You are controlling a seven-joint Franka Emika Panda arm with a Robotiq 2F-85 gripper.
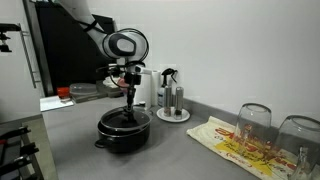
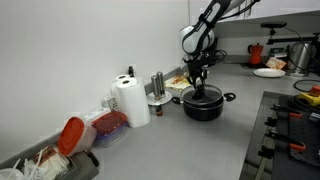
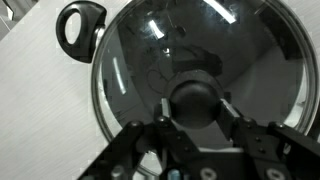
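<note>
A dark pot (image 1: 122, 142) with black side handles stands on the grey table. Its glass lid (image 3: 140, 85) has a metal rim and a round black knob (image 3: 195, 100). In the wrist view my gripper is shut on that knob, one finger on either side. Exterior view 1 has the gripper (image 1: 129, 108) pointing down over the lid, which lies at the pot's top and reaches slightly to the right. Exterior view 2 shows the lid (image 2: 202, 95) over the pot (image 2: 203, 110); whether its rim is fully seated, I cannot tell.
Behind the pot, a white plate (image 1: 173, 117) carries several shakers, near a paper towel roll (image 2: 131, 101). Glass jars (image 1: 253, 126) stand on a patterned cloth (image 1: 225, 138) at the right. A red stovetop coffee pot is across the table. The table in front is clear.
</note>
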